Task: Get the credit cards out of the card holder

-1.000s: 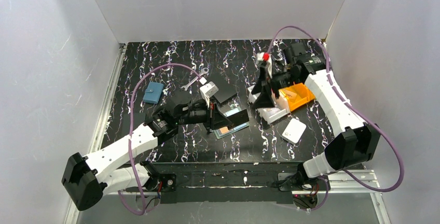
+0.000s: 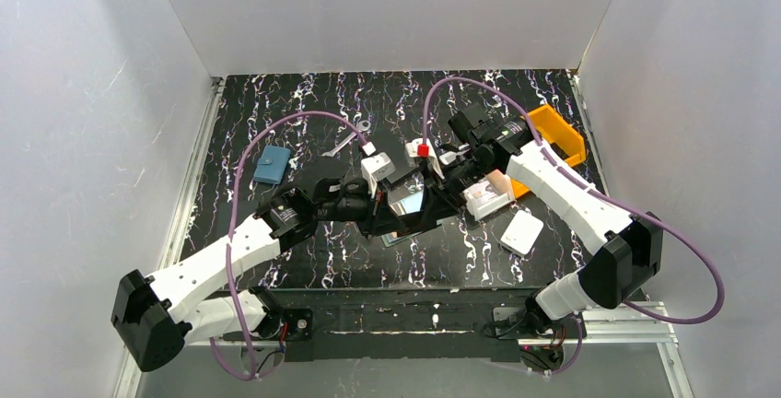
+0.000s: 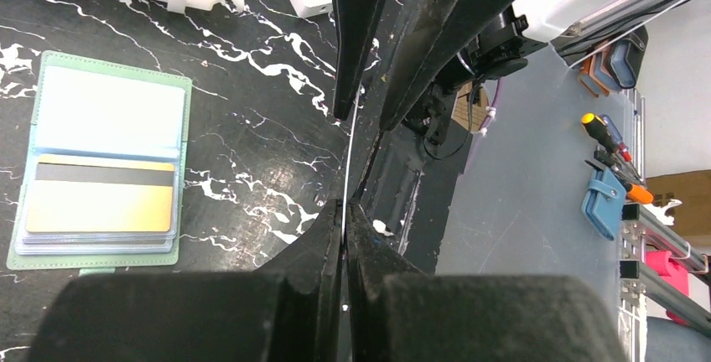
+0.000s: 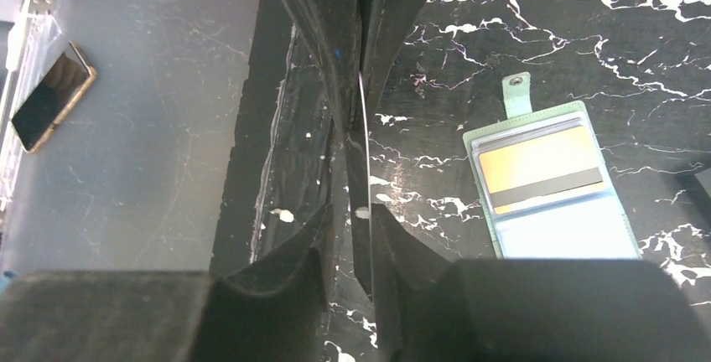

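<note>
My left gripper is shut on a thin dark card [image 4: 359, 178], held edge-on above the table. My right gripper has come to the card's other end, its fingers part open on either side of it. The green card holder [image 3: 109, 77] lies open below, beside both grippers in the wrist views, with a gold card [image 3: 96, 199] showing over several clear sleeves. In the top view the grippers meet over the holder and largely hide it.
A blue wallet [image 2: 272, 164] lies left, a wrench [image 2: 341, 143] behind. On the right are an orange bin [image 2: 562, 131], a white tray [image 2: 488, 200] and a white box [image 2: 522, 230]. Both arms crowd the middle.
My right gripper has moved left and toward the front, to the card in my left gripper. My left arm has shifted slightly.
</note>
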